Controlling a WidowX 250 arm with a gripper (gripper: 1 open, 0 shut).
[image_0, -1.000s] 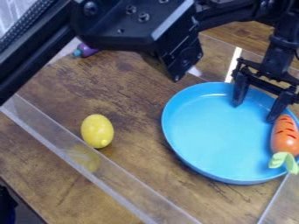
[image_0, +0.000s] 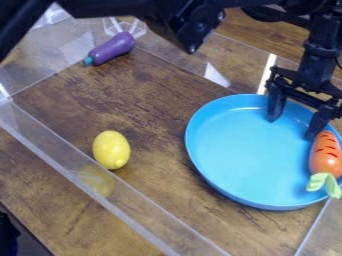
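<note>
My gripper (image_0: 297, 110) hangs at the right, its black fingers open and reaching down over the back-right part of a round blue plate (image_0: 241, 155). An orange toy carrot (image_0: 325, 158) with a pale green top lies on the plate's right side, just in front of the fingers. A yellow lemon-like toy (image_0: 111, 149) lies left of the plate. A purple eggplant-like toy (image_0: 110, 48) lies at the upper left.
A dark part of the arm (image_0: 174, 14) crosses the top of the view. Clear plastic walls edge the wooden surface. Bare wood (image_0: 94, 95) fills the middle left.
The dark arm part at the top has moved up, uncovering more of the purple toy and the wood. The gripper at the plate shows little change.
</note>
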